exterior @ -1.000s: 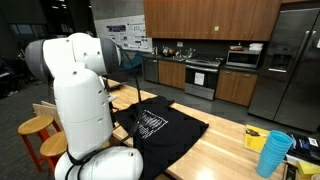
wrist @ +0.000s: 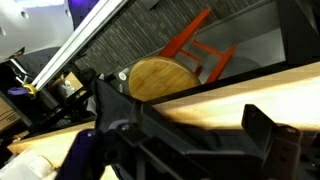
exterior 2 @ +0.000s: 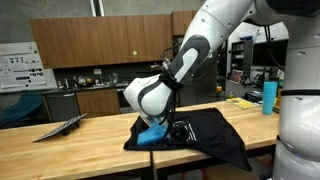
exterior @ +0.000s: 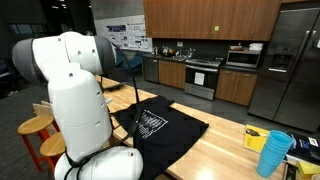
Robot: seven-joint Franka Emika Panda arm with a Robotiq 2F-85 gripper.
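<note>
A black cloth, looking like a garment with a white print, lies spread on the wooden table. In exterior view 1 the cloth shows right of the white arm, which hides my gripper. In exterior view 2 part of the cloth hangs over the table's near edge. My gripper is low by the cloth there, dark against dark, so contact cannot be told. The wrist view has my gripper open near the table edge, its dark fingers wide apart; dark cloth shows between and beside them.
Beyond the table edge, a round wooden stool stands on the floor. A blue cup and a yellow item occupy the table's far right end. Bare wood lies between them and the cloth.
The arm has shifted slightly in exterior view 1. The cloth and the blue cup look the same as before.
</note>
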